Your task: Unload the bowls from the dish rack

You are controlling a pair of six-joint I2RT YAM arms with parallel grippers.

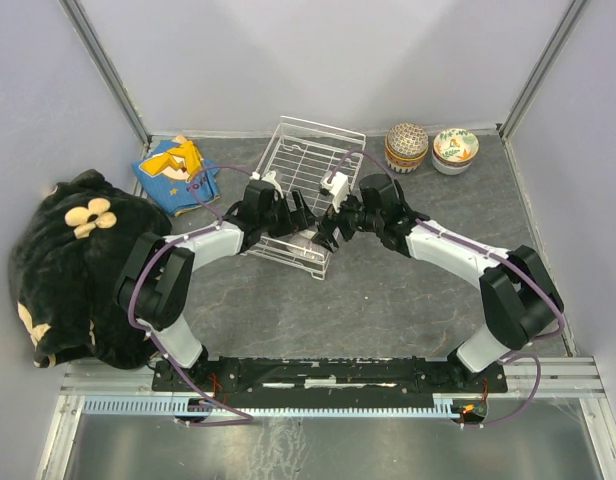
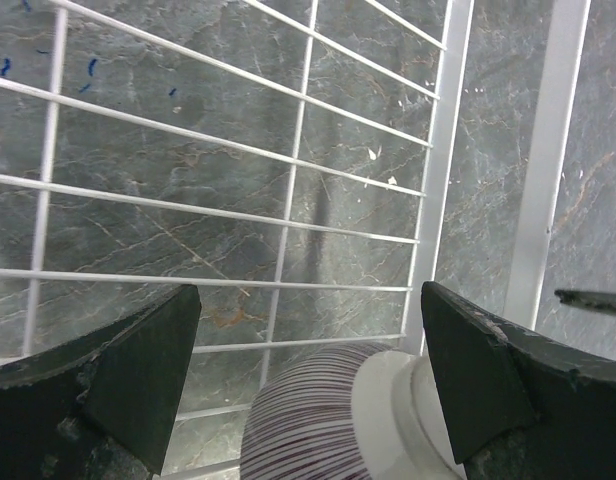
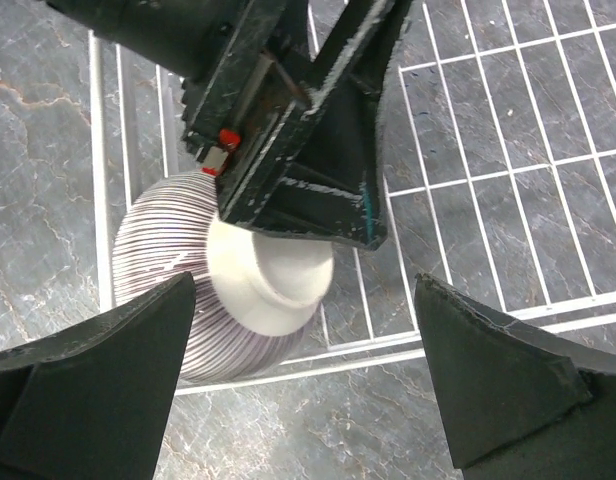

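A striped bowl (image 3: 166, 235) with a white foot lies tipped on its side at one end of the white dish rack (image 1: 306, 160). From above, the two grippers hide most of it. My left gripper (image 1: 294, 214) is open over the rack; the bowl (image 2: 303, 425) shows low between its spread fingers, its foot partly behind one of them. On the rack's right side my right gripper (image 1: 337, 228) stands open close to the bowl, nothing held between its fingers. The left gripper's black finger (image 3: 323, 170) overlaps the foot in the right wrist view.
Two small stacks of bowls, a patterned stack (image 1: 406, 142) and a floral-topped stack (image 1: 455, 148), stand at the back right. A dark plush cushion (image 1: 88, 270) and a blue cloth (image 1: 175, 180) are on the left. The front and right table (image 1: 408, 310) is otherwise bare.
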